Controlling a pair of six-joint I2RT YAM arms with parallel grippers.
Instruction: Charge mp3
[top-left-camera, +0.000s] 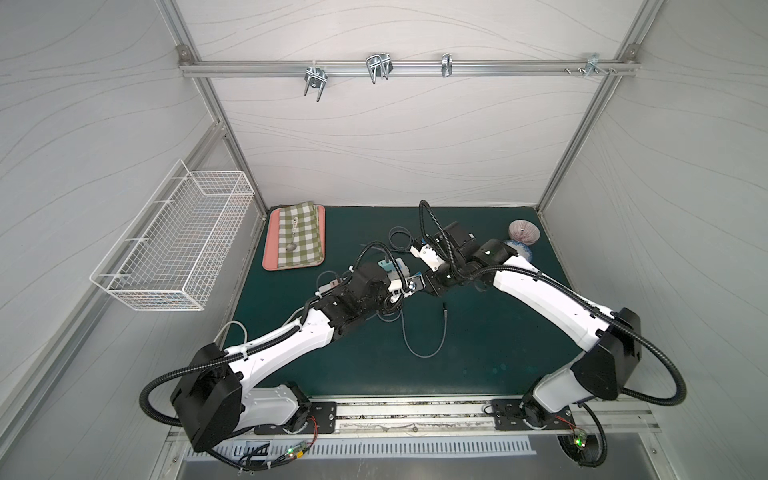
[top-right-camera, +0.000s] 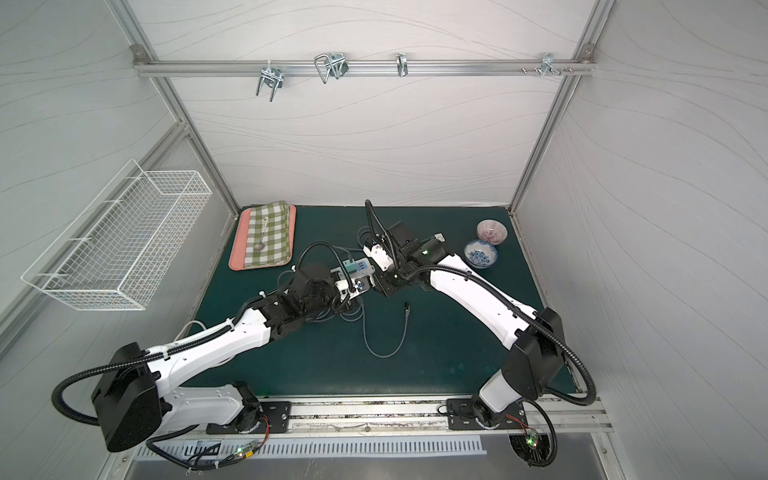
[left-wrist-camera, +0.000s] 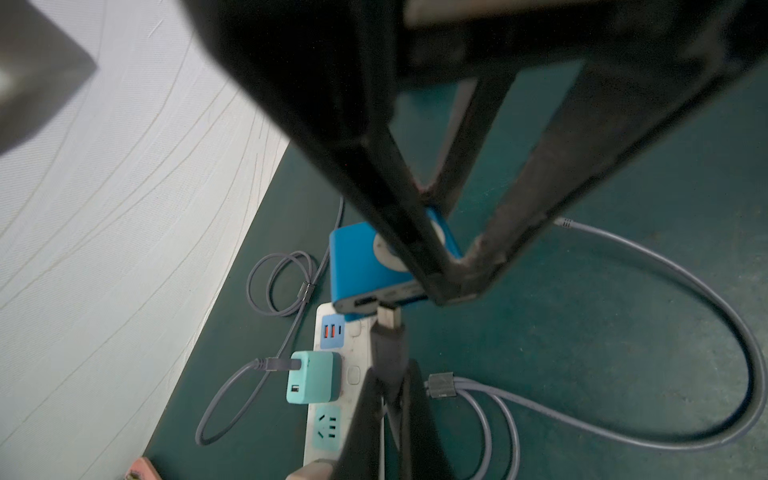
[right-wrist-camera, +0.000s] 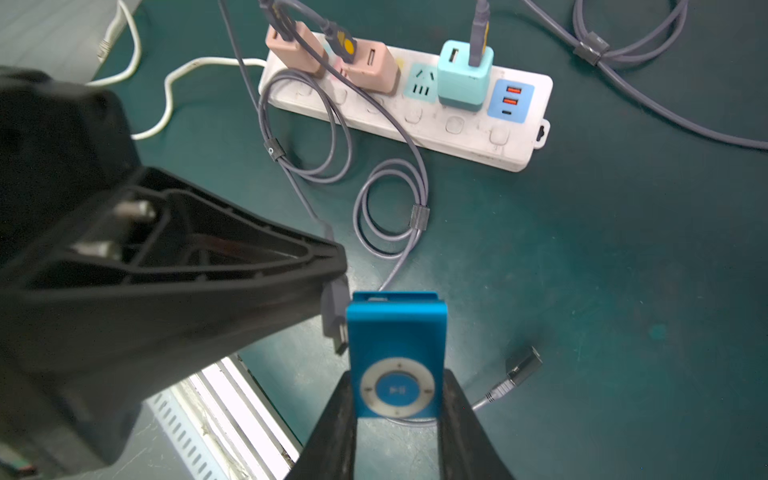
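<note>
A blue mp3 player (right-wrist-camera: 397, 328) with a round white-and-blue button is gripped by its button end in my right gripper. My left gripper is shut on a grey cable plug (left-wrist-camera: 389, 348), whose metal tip points at the player. In the left wrist view, that tip overlaps the player's lower edge (left-wrist-camera: 376, 300), near a slot. From the right wrist view, the plug (right-wrist-camera: 334, 308) lies along the player's left side; contact cannot be made out. The two grippers nearly meet over the middle of the table.
Below them lies a white power strip (right-wrist-camera: 516, 148) with a mint charger (right-wrist-camera: 465, 76), pink chargers and coiled grey cables (right-wrist-camera: 392, 206). Another cable end (right-wrist-camera: 524, 366) rests loose on the table. A pink tray (top-left-camera: 270, 256) sits at back left, bowls (top-left-camera: 524, 232) at back right. The front right table is clear.
</note>
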